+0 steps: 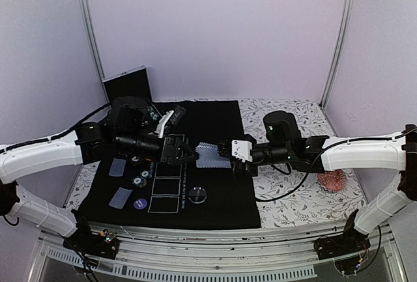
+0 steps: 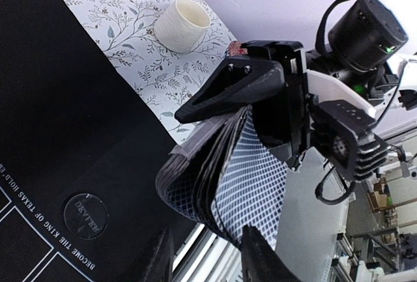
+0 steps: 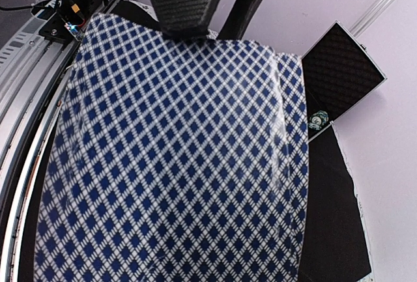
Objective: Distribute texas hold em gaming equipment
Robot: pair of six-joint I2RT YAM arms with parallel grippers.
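A deck of blue-and-white checked cards (image 1: 212, 157) is held up over the black mat (image 1: 225, 210), its cards bowed and slightly spread in the left wrist view. My right gripper is shut on the deck; in the right wrist view the deck (image 3: 176, 158) hides its fingertips. My left gripper stands part open at the deck's free edge, one finger (image 2: 254, 256) close to a card corner. No card clearly shows gripped between its fingers. Two face-down cards (image 1: 118, 167) (image 1: 121, 197) lie on the mat's left side.
A clear dealer disc (image 1: 197, 195) lies beside the printed card boxes (image 1: 164, 204). Several chips (image 1: 140, 182) sit left of the boxes. An open case (image 1: 127, 84) stands at the back left. On the patterned cloth is a white cup (image 2: 182, 25).
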